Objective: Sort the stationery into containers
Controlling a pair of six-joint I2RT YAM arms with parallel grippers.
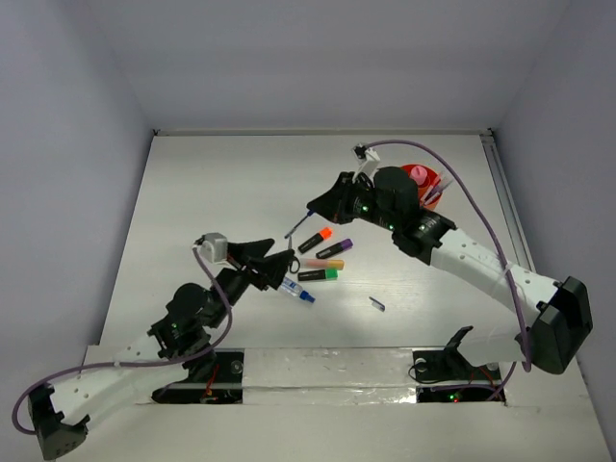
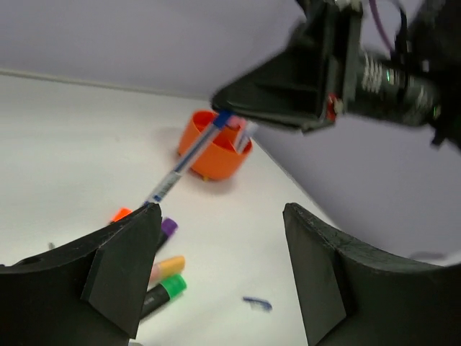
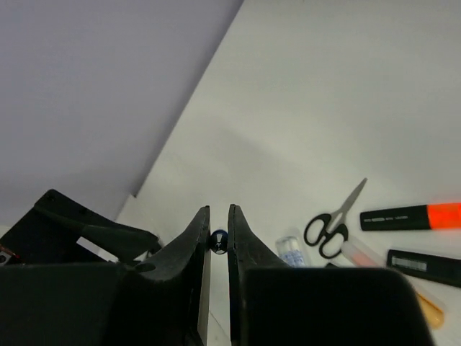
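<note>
My right gripper point(image 1: 318, 207) is raised over the table, shut on a slim blue-capped pen point(image 2: 184, 160) that slants down from it. My left gripper point(image 1: 282, 262) is lower and left, open, the pen's far end beyond its fingers in the left wrist view. On the table lie scissors point(image 3: 325, 232), orange point(image 1: 315, 241), purple point(image 1: 333, 249) and green point(image 1: 318, 275) markers, a yellow-pink marker point(image 1: 327, 264), a blue-capped bottle-like item point(image 1: 296, 290) and a small blue item point(image 1: 377, 303). An orange cup point(image 2: 220, 162) holding stationery is at the back right, partly hidden in the top view.
The white table is clear at the back left point(image 1: 212, 183) and around the small blue item. Walls bound the table at the back and both sides. The right arm hangs over the right part of the table, near the cup.
</note>
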